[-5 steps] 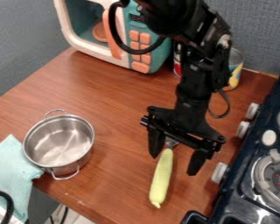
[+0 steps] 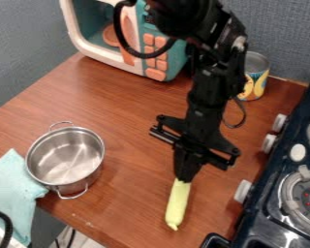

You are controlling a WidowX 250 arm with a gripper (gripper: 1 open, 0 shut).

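My black gripper [image 2: 188, 167] is low over the wooden table, its fingers come down at the upper end of a pale yellow corn-like object [image 2: 177, 203] lying lengthwise toward the front. The fingers look drawn closer together; whether they hold that end or something behind it is hidden.
A steel pot [image 2: 66, 157] and a light blue cloth [image 2: 15, 182] are on the left. A black stove [image 2: 279, 218] borders the right. A toy microwave [image 2: 116, 29] and a can [image 2: 255, 77] stand at the back. The middle left of the table is clear.
The gripper has moved slightly left, and its fingers, earlier spread around the yellow object's upper end and a metal piece, are closer together, now hiding that metal piece.
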